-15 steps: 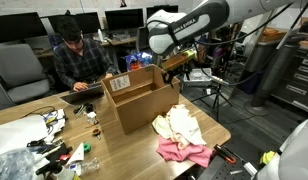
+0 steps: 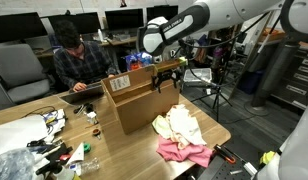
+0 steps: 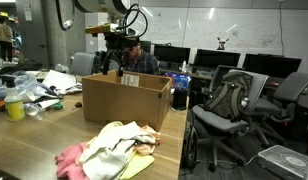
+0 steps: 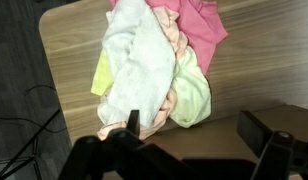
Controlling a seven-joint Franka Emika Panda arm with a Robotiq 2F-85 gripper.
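Above the cardboard box (image 3: 124, 100), near its rim, hangs my gripper, its fingers wide apart and nothing between them. A loose heap of cloths lies on the table in front of the box. White cloth (image 4: 139, 65) is on top in the wrist view, with pink cloth (image 4: 202, 30), pale green cloth (image 4: 192, 98), peach cloth and a bit of yellow cloth (image 4: 102, 75) around it. In exterior view 1 the pink cloth (image 2: 184, 152) is nearest the front. The inside of the box (image 2: 141, 82) is mostly hidden.
Clutter, including papers (image 2: 39, 128) and plastic bags (image 2: 14, 165), covers the left side of the table. A person (image 2: 80, 62) sits behind the table at a laptop. Bare wooden surface (image 2: 129, 155) shows left of the cloths.
The seated person has leaned and lowered their head. My gripper has moved to the left over the box, and the cloths lie as before.
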